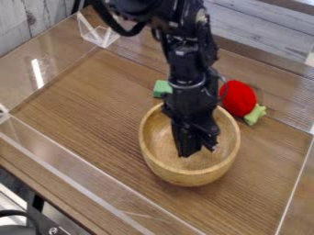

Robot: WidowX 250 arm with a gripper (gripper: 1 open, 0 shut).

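A round wooden bowl (166, 165) sits in the lower middle of the table. The black gripper (181, 138) hangs over the bowl's back part, its tips down inside or just above it; whether it holds anything is hard to see. A red rounded object (240, 97) lies behind the bowl on the right, with a small pale green piece (255, 116) beside it. A green block (162, 88) is partly hidden behind the arm.
The wooden table (68, 119) is clear to the left and at the front right. A clear plastic item (98, 27) stands at the back left, and a dark cable lies at the lower left edge.
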